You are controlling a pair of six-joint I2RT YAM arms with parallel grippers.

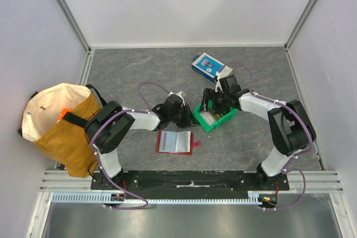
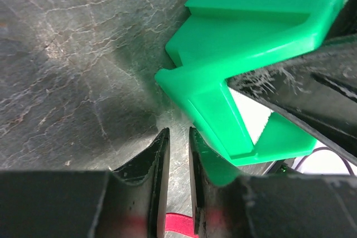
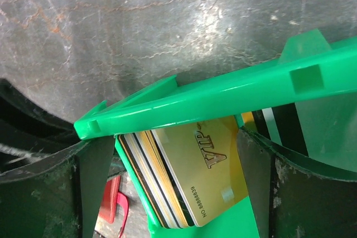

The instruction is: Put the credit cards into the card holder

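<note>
The green tray stands right of centre, holding a stack of credit cards on edge. In the right wrist view, a gold card faces the camera in front of several card edges. My right gripper is open over the tray, one finger either side of that stack. Beside the tray's left corner is my left gripper, its fingers a narrow gap apart with nothing between them. The red card holder lies open on the table, pale sleeves showing and a pink-red strap at its right.
A blue and white box lies behind the tray. At the far left stands a mustard bag with a dark strap. Both grippers are close together at the tray. The grey table is clear at the back left and front right.
</note>
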